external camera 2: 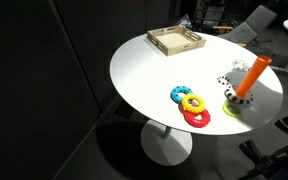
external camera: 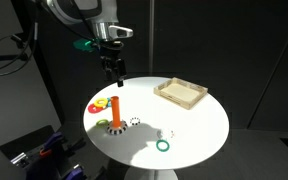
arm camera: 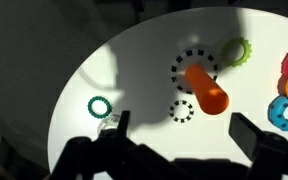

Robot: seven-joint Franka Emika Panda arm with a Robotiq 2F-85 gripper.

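Above the round white table, my gripper is open with nothing between its fingers. An upright orange post (external camera: 115, 112) stands below it, apart from the fingers, with a black-and-white ring (arm camera: 175, 68) around its foot. Close to the post lie a green ring (arm camera: 247, 51) and a small black-and-white ring (arm camera: 181, 102). A red ring (external camera 2: 197, 120), a yellow ring (external camera 2: 193, 103) and a blue ring (external camera 2: 177, 94) lie bunched together, partly overlapping. A teal ring (arm camera: 91, 104) lies alone near the edge, beside a small clear object (arm camera: 109, 122) that is hard to make out.
A shallow wooden tray (external camera: 180, 94), seemingly empty, lies on the far part of the table (external camera: 199, 125). Bare tabletop stretches between the tray and the rings. The dark floor (external camera 2: 54, 120) drops away past the rim.
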